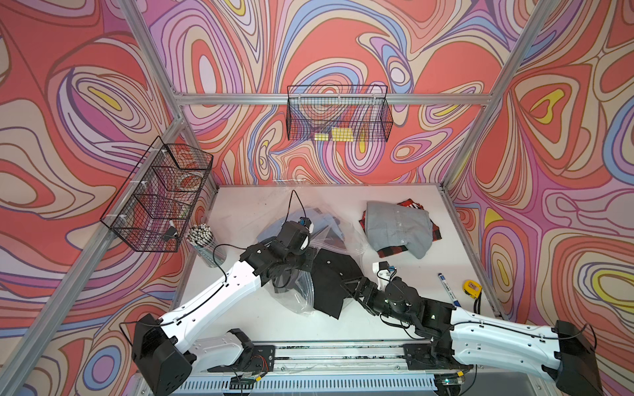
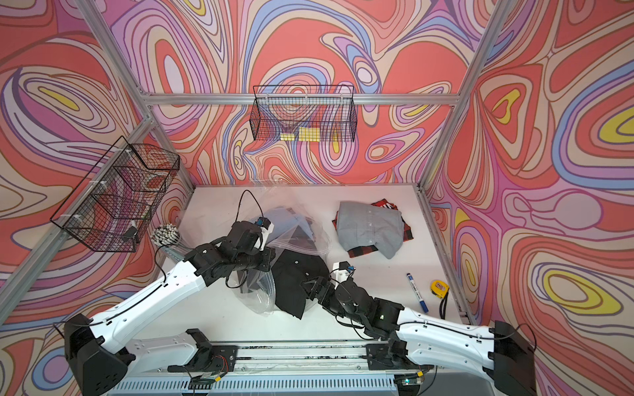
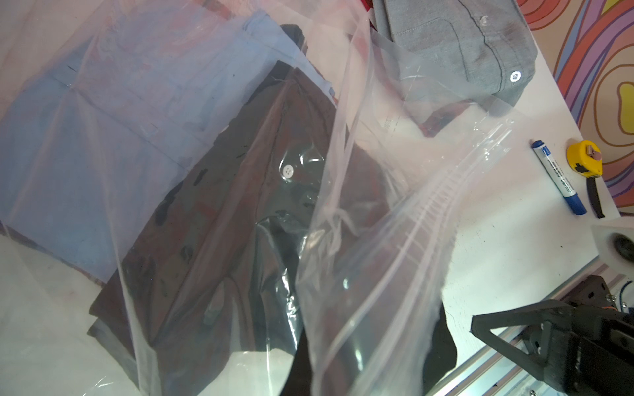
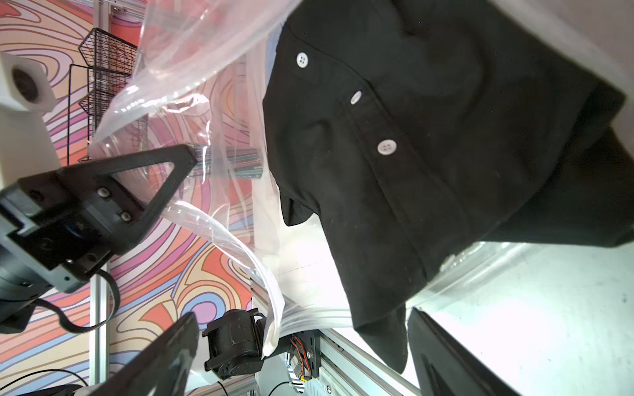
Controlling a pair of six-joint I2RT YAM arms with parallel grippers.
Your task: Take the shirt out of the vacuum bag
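Observation:
The black shirt with white buttons lies in the mouth of the clear vacuum bag; its near corner pokes past the bag's edge. Through the film, more dark cloth shows inside. My left gripper is shut at the raised bag edge, where the thin film gathers at its tips; its fingers are hidden in the left wrist view. To the right of the shirt, low over the table, my right gripper stands open. Its blurred fingers are spread on either side of that corner, gripping nothing.
A light blue garment lies behind, seen through film. At back right, a grey folded shirt rests on red plaid cloth. A marker and yellow tape measure lie at the right. Table at front is clear.

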